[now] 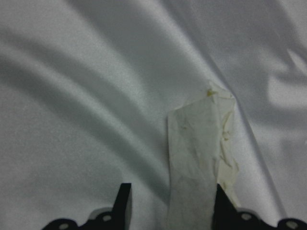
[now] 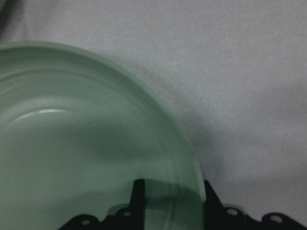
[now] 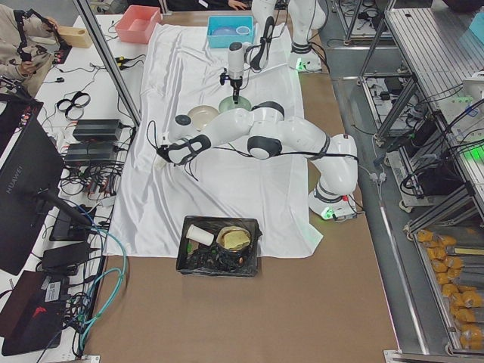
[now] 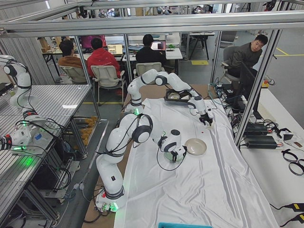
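Observation:
A crumpled stained paper (image 1: pixel 192 153) lies on the white cloth. My left gripper is down at it, the paper between or under its fingers; whether it grips cannot be told. A green plate (image 2: pixel 81 148) fills much of the right wrist view, with my right gripper at its rim, one finger inside and the other by the outer edge; whether it is closed on the rim is unclear. A beige plate (image 4: pixel 195 146) lies beside the green one (image 3: pixel 228 103).
A black bin (image 3: pixel 190 268) with items inside stands at one end of the cloth. A blue tub (image 3: pixel 215 40) is at the other end, a pink tub (image 3: pixel 138 29) on the side table. Much of the cloth is clear.

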